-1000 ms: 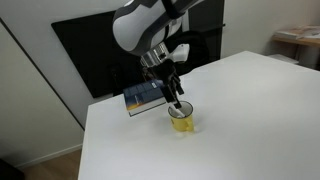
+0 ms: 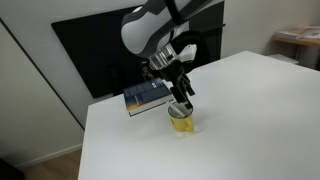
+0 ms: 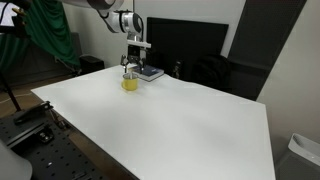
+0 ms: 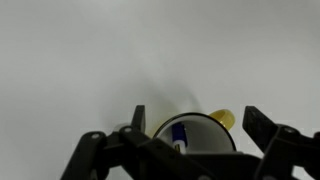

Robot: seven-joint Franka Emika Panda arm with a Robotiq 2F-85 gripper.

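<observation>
A yellow mug (image 2: 181, 122) stands upright on the white table, its handle (image 4: 224, 118) showing in the wrist view. Inside it is something with a blue end (image 4: 179, 133) and a white part below; the mug's lower part is hidden by the gripper in that view. My gripper is open over the mug, its two fingers (image 4: 139, 117) well apart on either side of the opening. I see nothing gripped between them. From the side, the gripper (image 2: 179, 97) hangs just above the rim.
Behind the mug, a dark blue book or box (image 2: 147, 96) lies near the table's back edge, by a black panel (image 2: 95, 55). The white table (image 3: 190, 115) is bare over a wide area to the right and in front.
Over the last second the gripper has shifted slightly to the right above the mug. The mug and the blue book or box have stayed in place.
</observation>
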